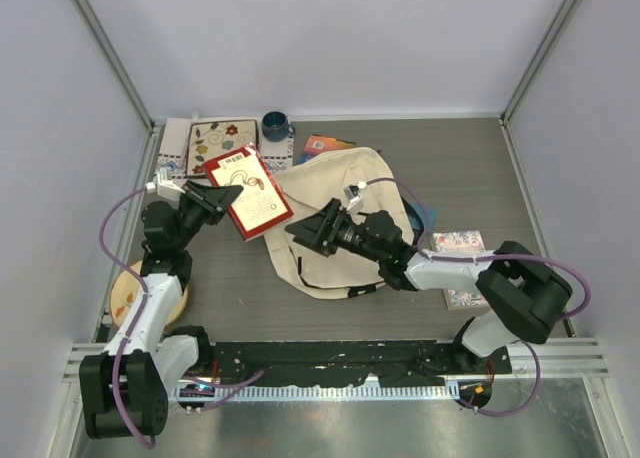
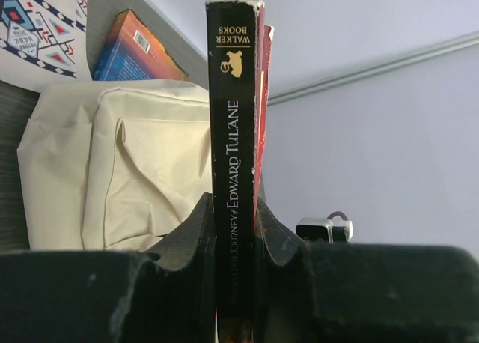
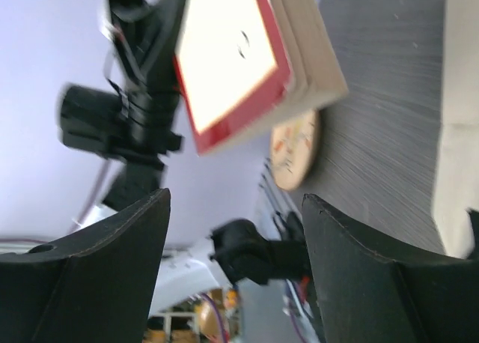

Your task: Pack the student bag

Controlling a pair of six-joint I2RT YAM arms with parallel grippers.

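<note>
A red-bordered book [image 1: 253, 193] hangs tilted over the left edge of the cream bag [image 1: 340, 263]. My left gripper [image 1: 232, 195] is shut on its spine side; in the left wrist view the dark spine [image 2: 233, 118] stands upright between the fingers. My right gripper [image 1: 303, 236] is open over the bag, apart from the book, with nothing between its fingers. In the right wrist view the book's page edges [image 3: 308, 40] show above the open fingers [image 3: 123, 268]. The bag lies on the table, partly covered by the right arm.
At the back left are a flowered pouch [image 1: 215, 143], a patterned cloth [image 1: 277, 152] and a dark blue mug [image 1: 276, 126]. An orange and blue book [image 1: 325, 145] lies behind the bag. A round wooden board [image 1: 165, 303] is at left, another book [image 1: 458, 242] at right.
</note>
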